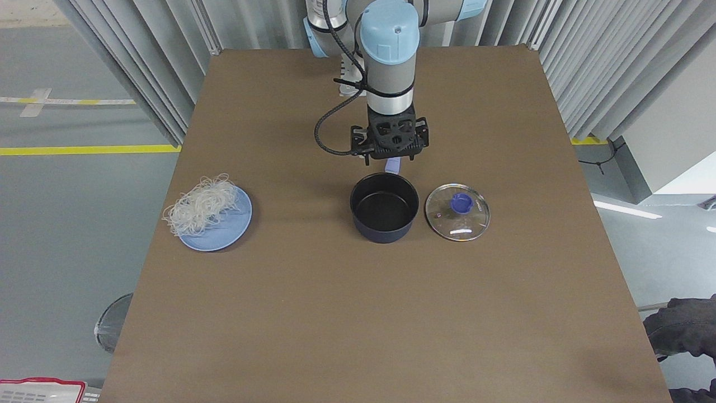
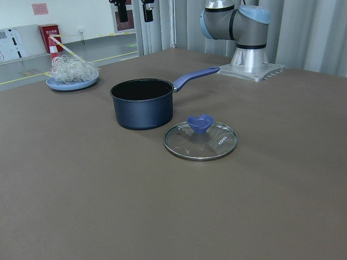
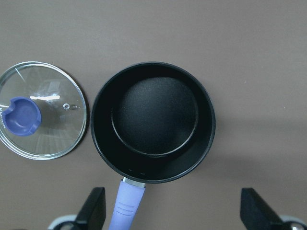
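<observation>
My gripper (image 2: 135, 13) hangs open above the table, just behind the dark blue pot (image 1: 384, 208) (image 2: 143, 108) (image 3: 153, 120), with nothing between its fingers. The pot is empty, its light purple handle (image 3: 127, 203) reaching back beneath the gripper. A glass lid with a blue knob (image 1: 457, 212) (image 2: 200, 141) (image 3: 41, 115) lies on the table beside the pot, on the right in the front view. On the other side, a pale blue plate (image 1: 221, 238) (image 2: 72, 86) holds a loose heap of white noodle-like strands (image 1: 198, 205) (image 2: 75, 68).
The brown table (image 1: 382, 315) (image 2: 173, 211) is bare around these things, with wide free room at its front. The arm's base stands at the back edge. A person's dark-trousered legs show beyond the table's right edge in the front view.
</observation>
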